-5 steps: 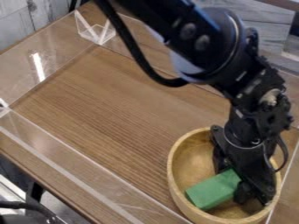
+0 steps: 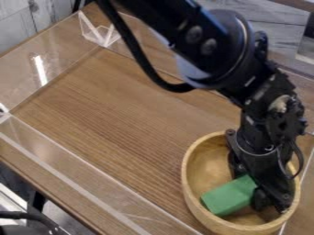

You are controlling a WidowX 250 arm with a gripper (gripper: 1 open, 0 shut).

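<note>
A wooden bowl point(image 2: 196, 174) sits at the lower right of the table. Inside it lies a green block point(image 2: 227, 195), partly covered by my black gripper point(image 2: 255, 185), which reaches down into the bowl from above. The fingers are low at the block's right end and appear closed on it, though their tips are mostly hidden.
The wooden tabletop point(image 2: 110, 119) is bare to the left of the bowl, bordered by clear plastic edging. A clear plastic bracket point(image 2: 98, 29) stands at the back left corner. A pale wall is behind.
The gripper and green block have shifted slightly to the right together with the bowl; otherwise little differs.
</note>
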